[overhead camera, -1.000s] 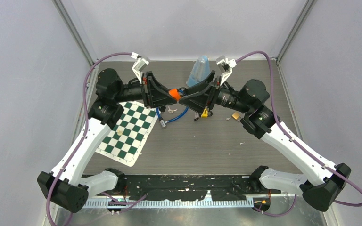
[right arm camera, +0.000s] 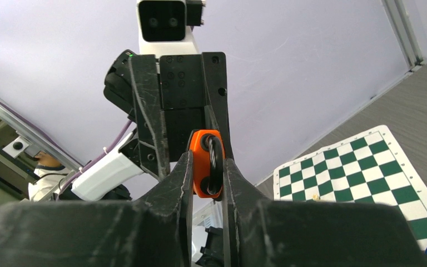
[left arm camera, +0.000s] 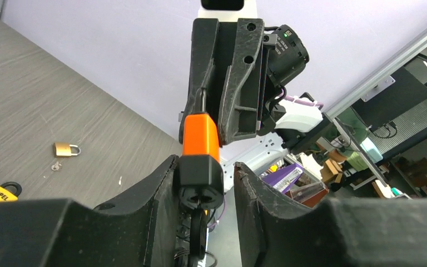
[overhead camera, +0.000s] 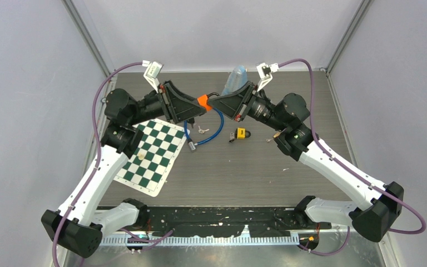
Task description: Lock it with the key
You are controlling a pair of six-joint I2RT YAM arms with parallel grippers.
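Where the two grippers meet in the top view, an orange padlock [overhead camera: 203, 102] is up off the table. Its orange body [left arm camera: 200, 133] ends in a black base with a keyhole, between the fingers of my left gripper. Clear space shows beside the base, so this gripper is open. A narrow dark piece [left arm camera: 197, 239] stands below the base; whether it is a key cannot be made out. From the other side, my right gripper has its fingers close around the dark shackle [right arm camera: 216, 166]. Whether they press on it is unclear.
A blue cable lock [overhead camera: 219, 130], silver keys [overhead camera: 203, 130] and a yellow padlock [overhead camera: 242, 133] lie below the grippers. Checkerboard [overhead camera: 154, 150] at left, clear bottle [overhead camera: 236, 79] behind. A brass padlock [left arm camera: 65, 149] lies further right. The table front is free.
Both grippers and the orange padlock have shifted slightly left and toward the back in the top view. The yellow padlock has come into fuller view, while the right arm now hides most of the brass one.
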